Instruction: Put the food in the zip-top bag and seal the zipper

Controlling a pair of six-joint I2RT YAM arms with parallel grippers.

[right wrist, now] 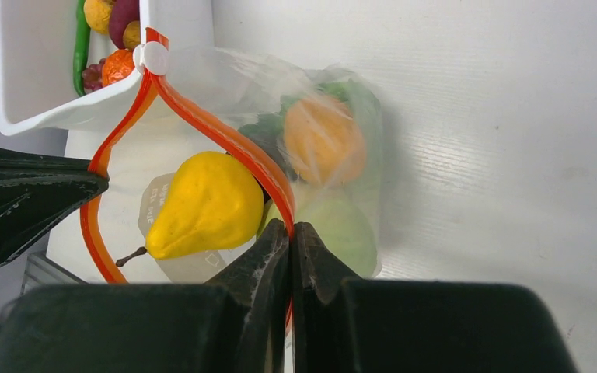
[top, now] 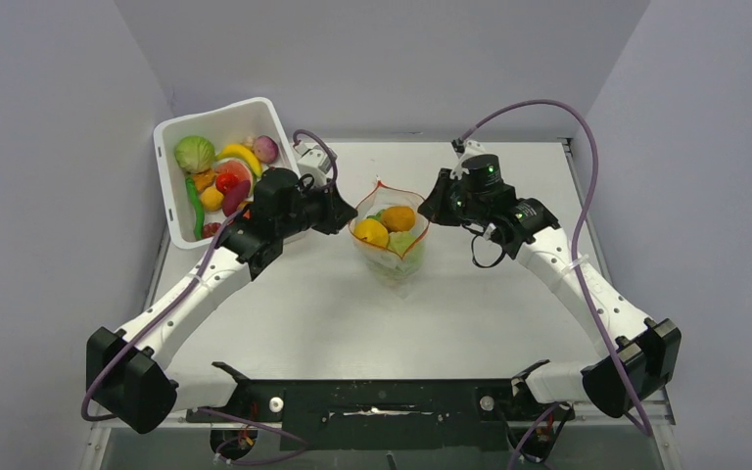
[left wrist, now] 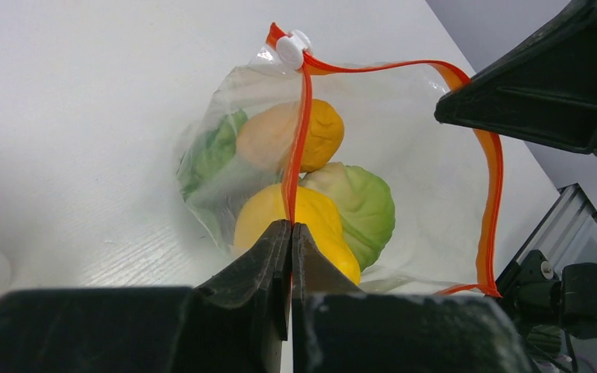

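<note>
The clear zip bag (top: 392, 259) with orange zipper edges and a white slider (left wrist: 291, 51) stands open at the table's centre, holding a yellow pear (right wrist: 202, 202), an orange-tan potato-like item (top: 399, 217) and green cabbage-like food (left wrist: 357, 210). My left gripper is shut on one side of the bag's zipper edge. My right gripper is shut on the opposite edge. The bag's mouth gapes between them.
A white bin (top: 163, 157) of assorted toy produce stands at the back left, beside the left arm. The table (top: 333, 323) is clear at front and right. Walls border both sides.
</note>
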